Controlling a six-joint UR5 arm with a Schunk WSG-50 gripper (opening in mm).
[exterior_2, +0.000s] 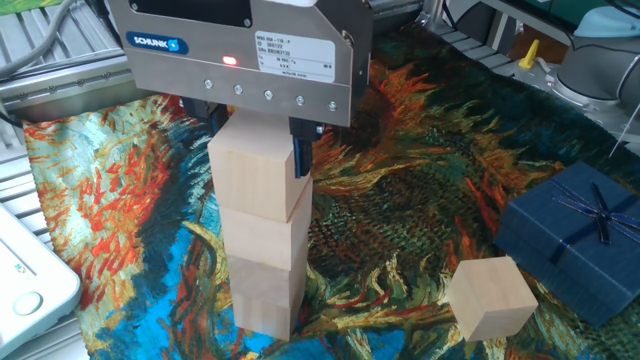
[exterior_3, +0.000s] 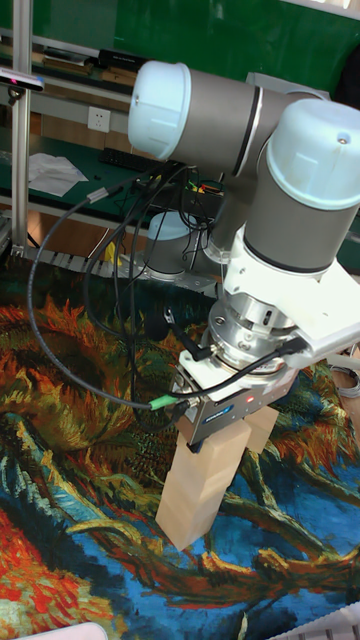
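Note:
My gripper (exterior_2: 258, 150) reaches down over a tower of several pale wooden cubes, shut on the top cube (exterior_2: 250, 180), with a finger (exterior_2: 304, 160) against its right side. The other finger is partly hidden behind the cube's far left edge. The top cube sits over the second cube (exterior_2: 260, 238), a little out of line with it; whether its full weight rests there cannot be told. Lower cubes (exterior_2: 262, 318) stand on the cloth. In exterior view 3 the tower (exterior_3: 194, 496) rises under the gripper body. One loose wooden cube (exterior_2: 492, 300) lies right of the tower.
A dark blue gift box (exterior_2: 575, 235) with a ribbon stands beyond the loose cube. Bright painted cloth (exterior_2: 400, 215) covers the table, clear between tower and loose cube. A white device (exterior_2: 30, 275) sits at the left edge. Cables (exterior_3: 48, 320) loop beside the arm.

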